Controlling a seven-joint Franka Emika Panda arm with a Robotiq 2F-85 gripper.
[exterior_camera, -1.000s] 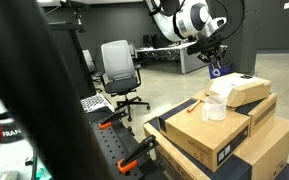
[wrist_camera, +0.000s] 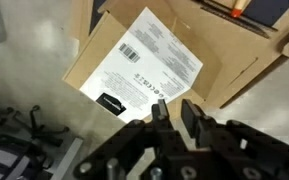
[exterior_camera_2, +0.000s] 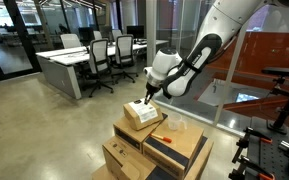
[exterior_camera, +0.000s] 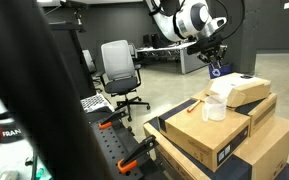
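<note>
My gripper shows at the lower middle of the wrist view, its two dark fingers apart with nothing between them. Beyond it is a cardboard box [wrist_camera: 212,45] bearing a white printed label [wrist_camera: 144,62]. A small orange object [wrist_camera: 238,7] appears at the top right there. In the exterior views, a whitish see-through container [exterior_camera: 215,107] stands on a cardboard box [exterior_camera: 202,130], with a slim orange item [exterior_camera: 193,105] lying beside it. A smaller carton [exterior_camera_2: 141,113] sits on the boxes behind. The gripper can be made out in both exterior views, above the boxes.
My white arm reaches over the boxes. Office chairs [exterior_camera: 121,72] are farther back. A large dark shape fills the left foreground of exterior view 1. Open floor [exterior_camera_2: 44,130] lies left of the boxes in exterior view 2.
</note>
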